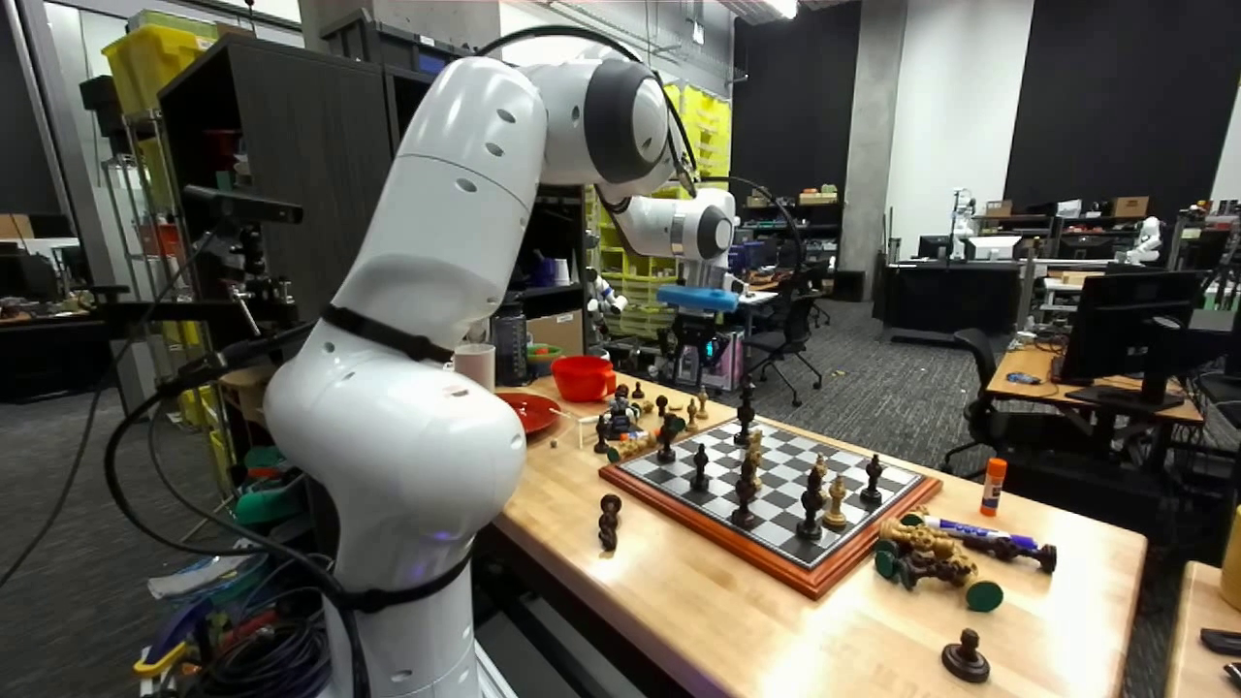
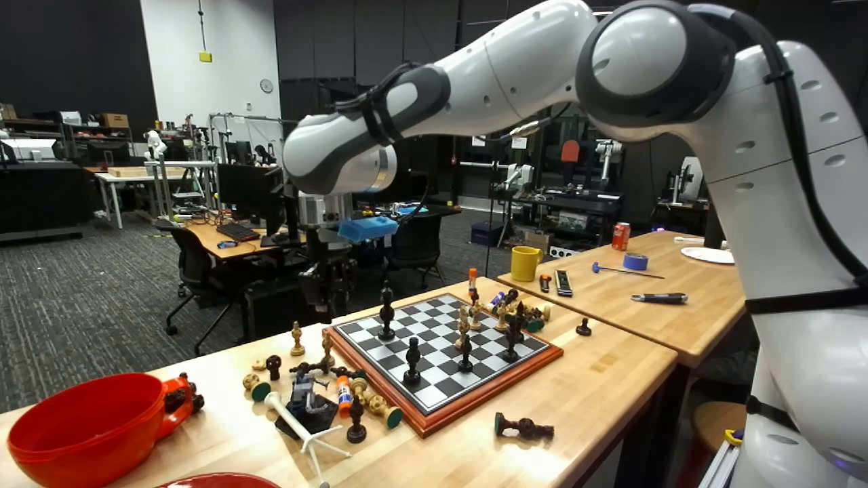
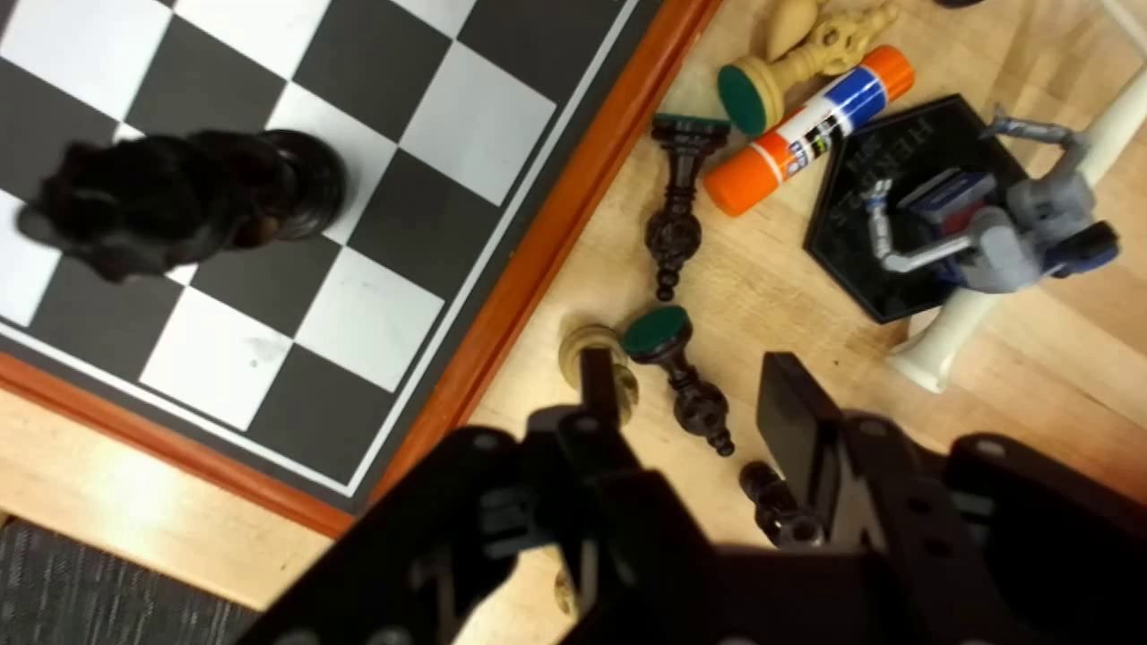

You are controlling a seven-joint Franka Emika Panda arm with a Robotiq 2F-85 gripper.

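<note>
My gripper hangs above the table beyond the chessboard's edge, its two fingers apart with nothing held between them. Exterior view 2 shows the gripper (image 2: 327, 301) above the far edge of the table. Beneath the fingers in the wrist view lie a black chess piece with a green base (image 3: 696, 392) and a smaller black piece (image 3: 781, 505). Partly behind the left finger is a pale wooden piece (image 3: 588, 344). On the chessboard (image 2: 435, 407) stand several black and wooden pieces, among them a tall black piece (image 2: 386, 313) near the far corner.
A glue stick (image 3: 812, 129) and a small robot figurine on a black base (image 3: 860, 231) lie beside the board. The red bowl (image 2: 89, 427) is farther left. One black piece (image 2: 525, 426) lies alone on the clear near side; more lie beyond the board's other end.
</note>
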